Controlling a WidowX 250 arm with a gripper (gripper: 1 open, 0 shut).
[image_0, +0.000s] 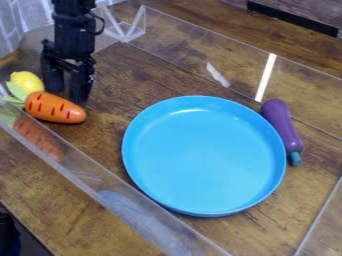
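My black gripper (67, 78) is low at the upper left, just behind an orange toy carrot (54, 108) with dark stripes and pale green leaves. A yellow round toy (24, 83), like a lemon, lies to the gripper's left, partly behind the carrot's leaves. The fingers are dark and small, so whether they are open or shut is unclear.
A large blue plate (203, 155) fills the middle and right of the wooden surface. A purple toy eggplant (279, 128) lies right of it. Clear plastic walls border the area. Bare wood lies behind the plate.
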